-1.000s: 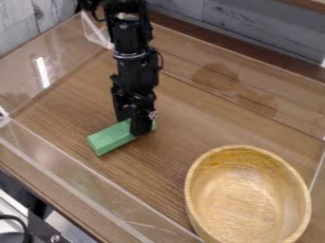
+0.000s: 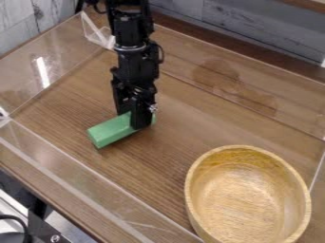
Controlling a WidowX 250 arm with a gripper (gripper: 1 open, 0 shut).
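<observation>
A black robot arm reaches down from the top centre of the camera view to my gripper (image 2: 135, 116), which is low over the wooden table on a green oblong object (image 2: 110, 132). The gripper appears shut on that object, whose far end is hidden behind the dark fingers.
A large pale tan oval bowl (image 2: 248, 201) sits at the bottom right. The wooden table (image 2: 216, 109) is clear in the middle and to the right. A clear plastic piece lies near the upper left, and a dark cable shows beyond the lower-left edge.
The arm and gripper have shifted very slightly; the green object lies in about the same place.
</observation>
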